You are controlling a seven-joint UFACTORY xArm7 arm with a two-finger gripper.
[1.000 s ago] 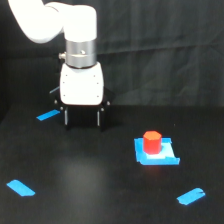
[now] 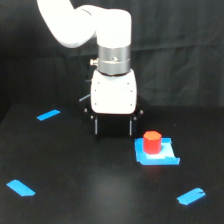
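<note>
A red block [image 2: 152, 143] with an angular outline rests on a small pale blue-and-white square [image 2: 169, 159] with blue edges, right of centre on the dark table. To the left of them, and farther back, hangs my gripper [image 2: 114, 127], pointing down. Its two dark fingers [image 2: 97, 125] stand apart, and nothing shows between them. A clear sideways gap separates the gripper from the red block. How high the fingertips are above the table is hard to judge.
Strips of blue tape lie on the black surface: one at the back left [image 2: 48, 115], one at the front left [image 2: 20, 188] and one at the front right [image 2: 191, 196]. The front middle is bare. Dark cloth hangs behind.
My gripper has moved right, toward the red block, and sits slightly lower in the view. The block and the square beneath it have stayed put.
</note>
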